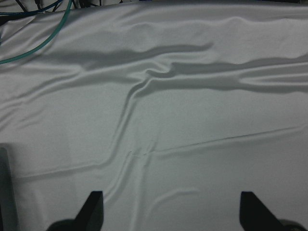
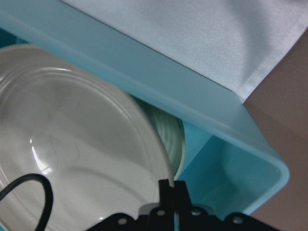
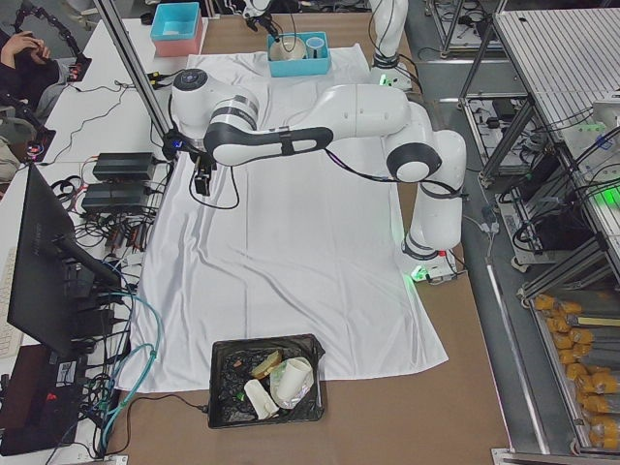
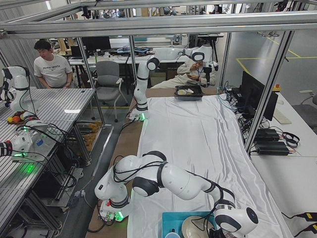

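A cream plate [image 2: 77,134] sits tilted or resting in the blue bin [image 3: 300,68] at the far end of the cloth, over a pale green dish [image 2: 171,139]. My right gripper is shut on the plate's rim. A light blue cup [image 4: 172,235] is in the same bin. My left gripper hangs open over the white cloth [image 3: 291,252], nothing between its fingers.
A black tray [image 3: 223,383] with wrappers and scraps stands at the opposite end. Monitor, boxes and cables line one long side. The cloth's middle is clear beneath the left arm.
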